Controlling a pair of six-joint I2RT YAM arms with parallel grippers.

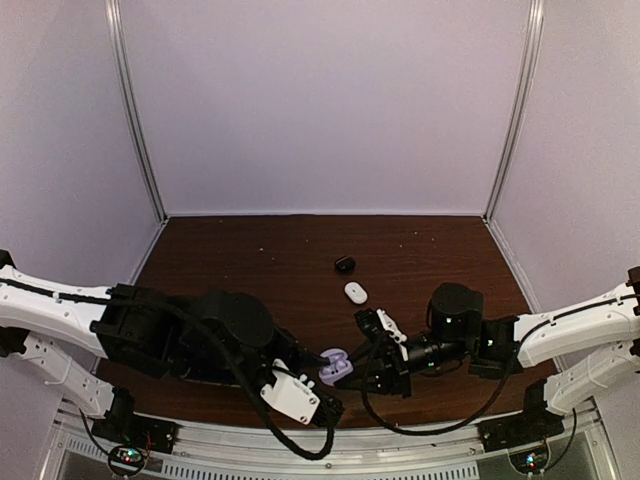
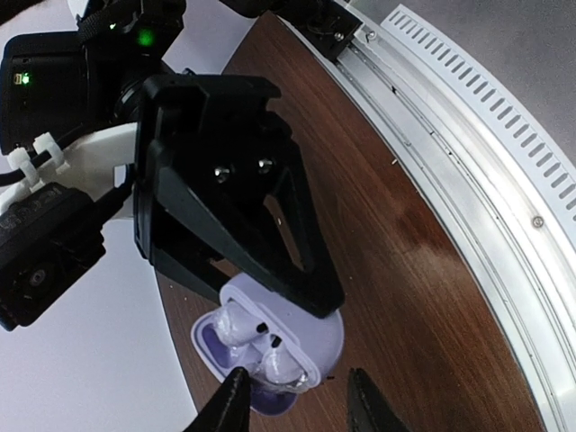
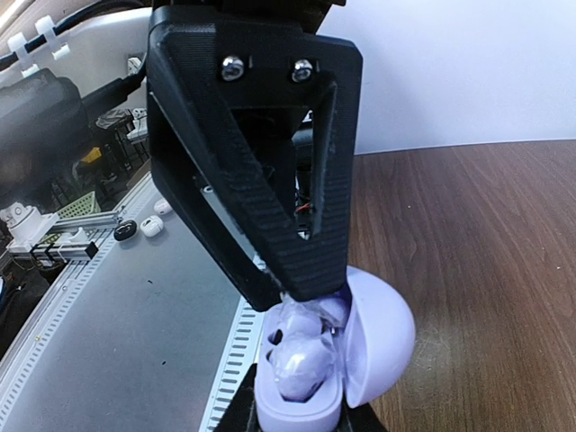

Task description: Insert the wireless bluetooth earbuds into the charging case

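Note:
The lilac charging case (image 1: 336, 366) is held off the table between my two arms, lid open. My right gripper is shut on its body, and the lid (image 3: 382, 333) tilts out to one side. Inside the case, two translucent lilac earbuds (image 2: 237, 324) (image 2: 281, 364) lie side by side; how deep they sit is hard to tell. Right at the case, my left gripper has its fingertips apart, one of them close to an earbud. From the right wrist view, the left fingers (image 3: 310, 261) cover part of the farther earbud.
A white case (image 1: 355, 292) and a black case (image 1: 345, 264) lie on the brown table beyond the arms. Most of the table (image 1: 240, 250) behind them is clear. The metal rail (image 1: 400, 452) runs along the front edge.

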